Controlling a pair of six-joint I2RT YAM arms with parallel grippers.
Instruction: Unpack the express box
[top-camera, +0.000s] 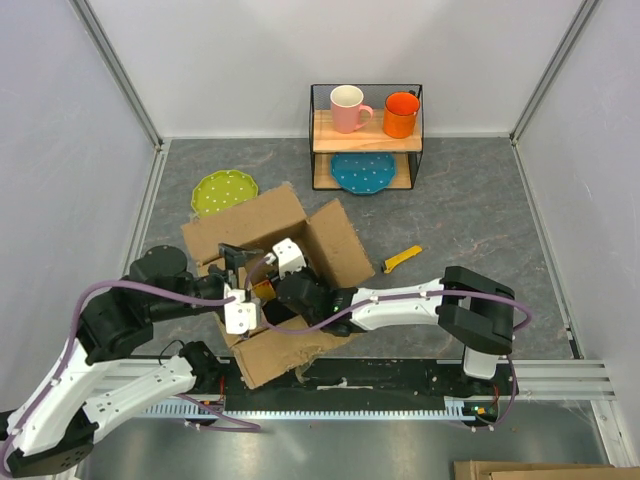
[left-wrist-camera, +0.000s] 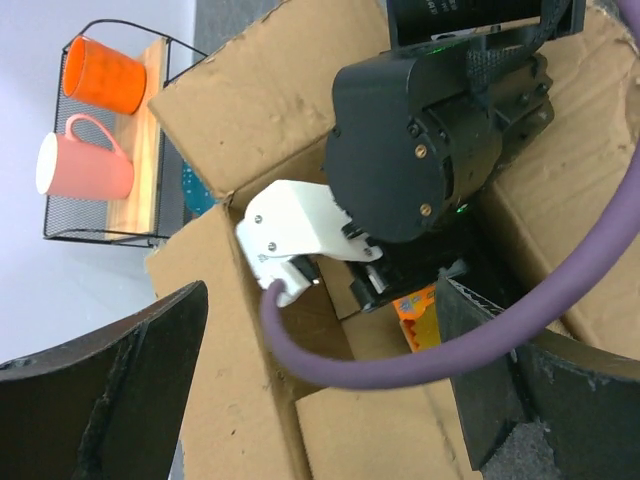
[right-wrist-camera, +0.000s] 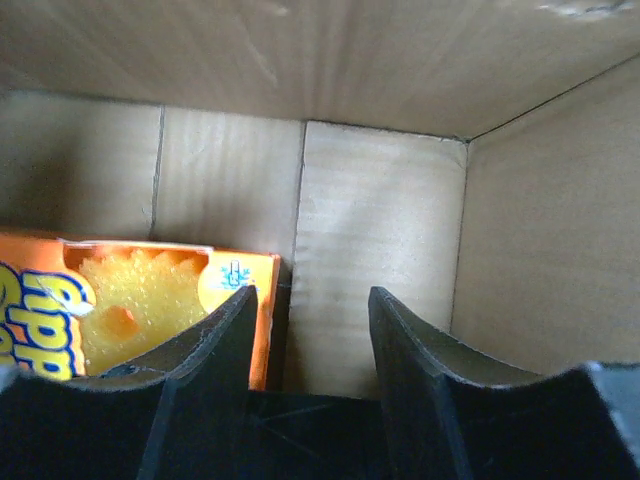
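Note:
The cardboard box (top-camera: 262, 215) stands with its flaps spread, at the front left of the table. Inside, in the right wrist view, an orange and yellow package (right-wrist-camera: 140, 305) lies on the box floor. My right gripper reaches down into the box, its fingers (right-wrist-camera: 410, 350) parted around a black object; the package lies just left of the gap, partly behind the left finger. Over the box's left side hovers my left gripper, fingers wide and empty. In the left wrist view a strip of the package (left-wrist-camera: 420, 315) shows below the right arm's wrist.
A yellow cutter (top-camera: 402, 259) lies right of the box. At the back, a rack (top-camera: 316, 140) carries a pink mug (top-camera: 347, 108), an orange mug (top-camera: 401, 115) and a blue plate (top-camera: 363, 172). A green plate (top-camera: 222, 190) touches the box flap's edge in the top view. The table's right side is clear.

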